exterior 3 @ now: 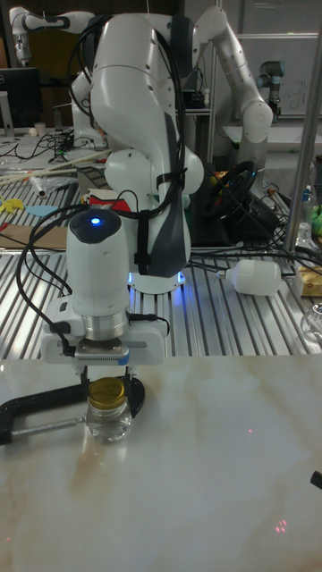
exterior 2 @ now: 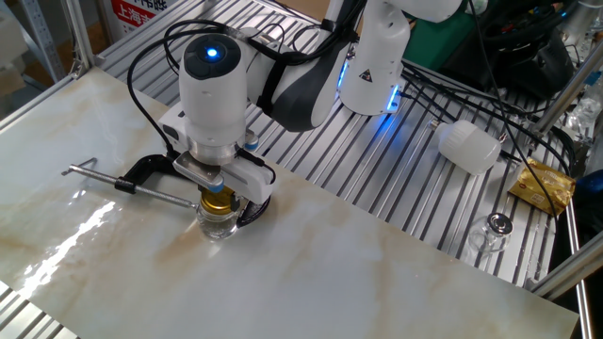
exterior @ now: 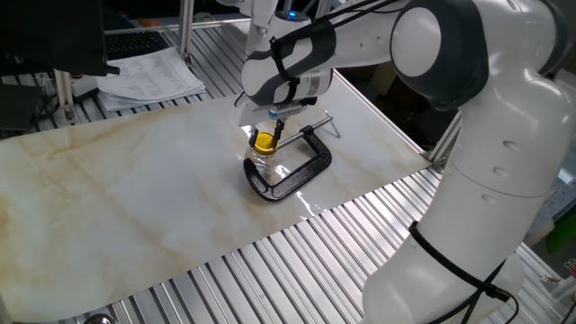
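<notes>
A clear glass jar (exterior 3: pixel 109 425) with a gold lid (exterior 3: pixel 106 391) stands upright on the marbled tabletop. Around it lies a black C-clamp (exterior: pixel 296 183). In exterior view 2, the clamp's metal screw (exterior 2: pixel 155 194) reaches to the jar's side. Pointing down from above, my gripper (exterior: pixel 266 138) has one finger on each side of the lid. Whether the fingers press on the lid or stand slightly apart from it cannot be made out. The lid appears seated on the jar.
Most of the marbled tabletop (exterior: pixel 117 207) is bare. On the slatted surface to the side are a white rounded object (exterior 2: pixel 468 147), a small glass jar (exterior 2: pixel 494 231) and a gold packet (exterior 2: pixel 543 187). Papers (exterior: pixel 151 81) lie beyond the tabletop's far edge.
</notes>
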